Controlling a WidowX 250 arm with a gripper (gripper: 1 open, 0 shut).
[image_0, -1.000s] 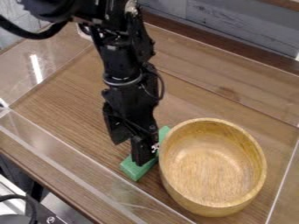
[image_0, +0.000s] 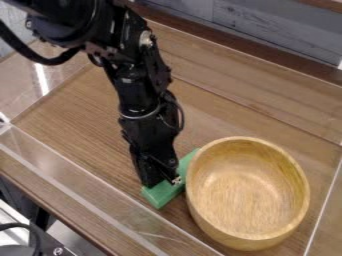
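Observation:
My black gripper (image_0: 162, 175) hangs low at the centre, its tips down on a green rectangular object (image_0: 160, 192). The green object lies on the wooden table, partly hidden by the gripper and by a pale wooden bowl (image_0: 247, 200) just to its right. The fingers are small and dark, so whether anything is between them is unclear.
The wooden tabletop (image_0: 241, 100) is clear behind the bowl and at the left. A grey wall runs along the back. Clear strips cross the near left edge, with dark cables at the lower left corner.
The arm has shifted slightly and its tips sit a little further left over the green object. The bowl and green object have shifted slightly to the right.

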